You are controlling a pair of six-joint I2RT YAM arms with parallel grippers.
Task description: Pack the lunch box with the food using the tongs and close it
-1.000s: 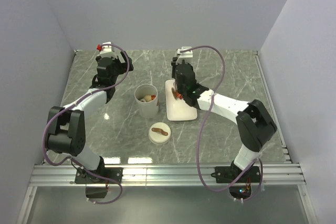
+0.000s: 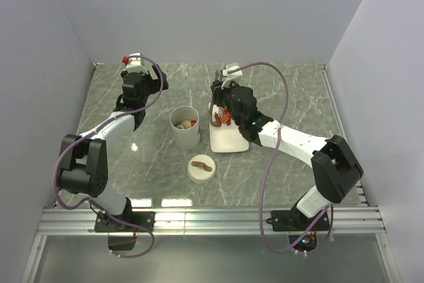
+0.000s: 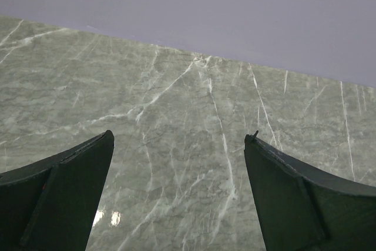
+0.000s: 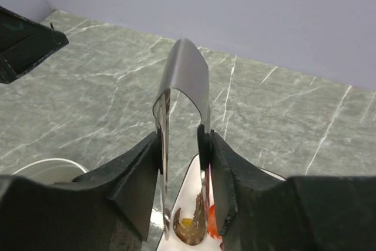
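Silver tongs (image 4: 187,72) stand upright between the fingers of my right gripper, which is shut on them. Their lower ends reach down over the left part of a white tray (image 2: 230,142). A brown curved food piece (image 4: 192,224) shows between the two tong arms; whether they touch it I cannot tell. Beside it lie orange-red pieces (image 2: 226,117). Left of the tray stands a white lunch container (image 2: 187,139) with some food inside. At the far left, my left gripper is open, nothing between its fingers.
A round white lid (image 2: 201,176) with a brown curved piece (image 2: 202,166) on top lies in front of the container. The marble table is clear at the right and front left. Walls bound the back and sides.
My right gripper moved a little left with the tongs, now over the tray's left side near the brown piece. The left arm has stayed still.
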